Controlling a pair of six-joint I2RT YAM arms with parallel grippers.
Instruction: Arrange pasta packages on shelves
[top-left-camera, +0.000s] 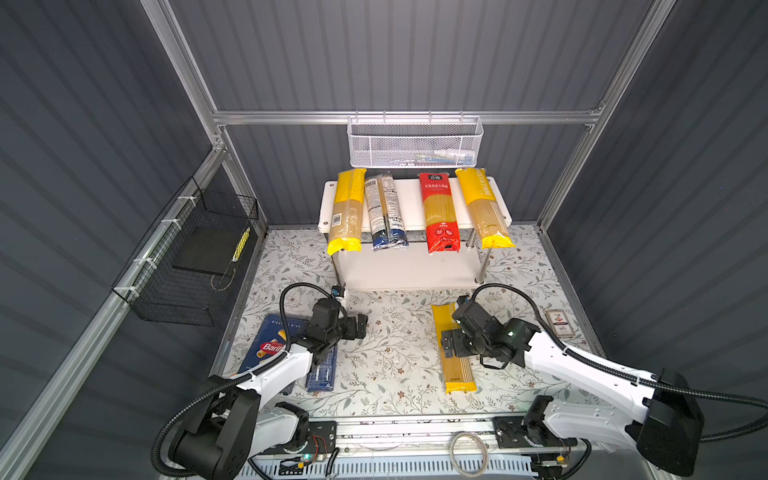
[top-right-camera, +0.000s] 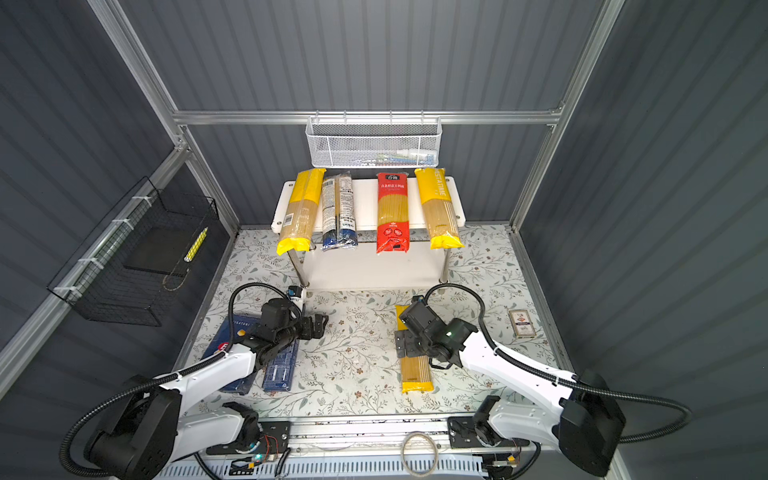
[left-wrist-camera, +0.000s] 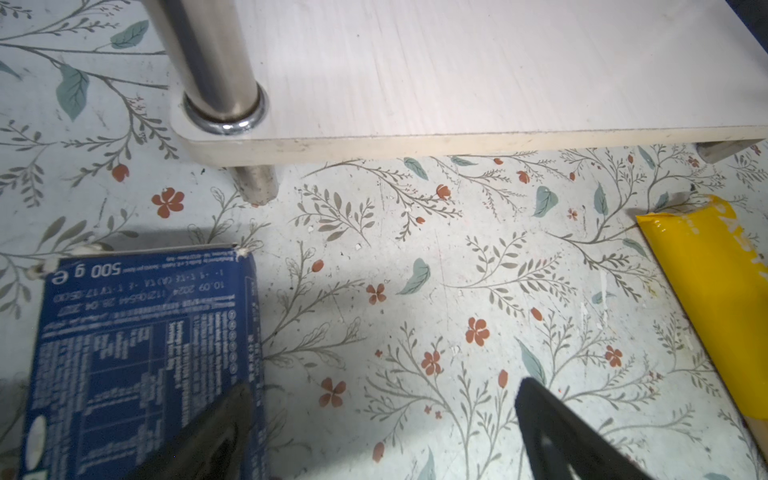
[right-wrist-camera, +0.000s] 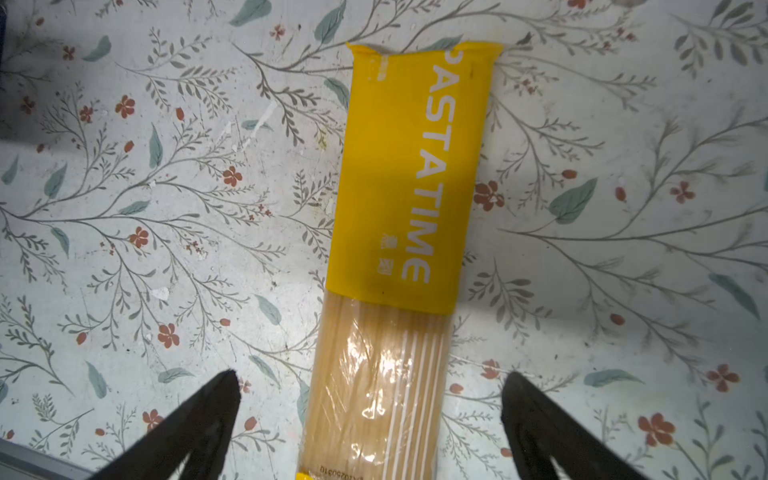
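Note:
A yellow PASTATIME spaghetti pack lies lengthwise on the floral surface, with my open right gripper above it, fingers either side of it in the right wrist view. My left gripper is open, empty, over the surface beside blue Barilla packs. On the upper white shelf lie four packs: yellow, silver-blue, red and yellow.
The lower shelf is bare. A white wire basket hangs behind, a black basket on the left wall. A small card lies at right. The middle of the surface is clear.

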